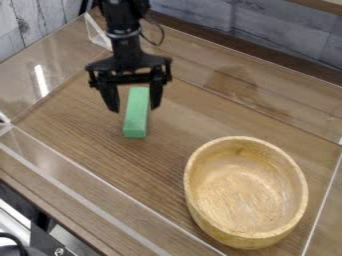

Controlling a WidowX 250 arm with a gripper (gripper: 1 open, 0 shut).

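A small dark robot arm reaches down from the top of the camera view, its open gripper (126, 78) over the area just behind a green block (136, 114). The block lies lengthwise on the wooden tabletop, with one finger on either side of its far end, slightly above it as far as can be told. Nothing clearly sits in its grip.
A large empty yellow bowl (245, 192) stands at the front right. The wooden table (80, 170) is otherwise clear around the block and to the right behind the bowl. Table edges show at the upper right and lower left.
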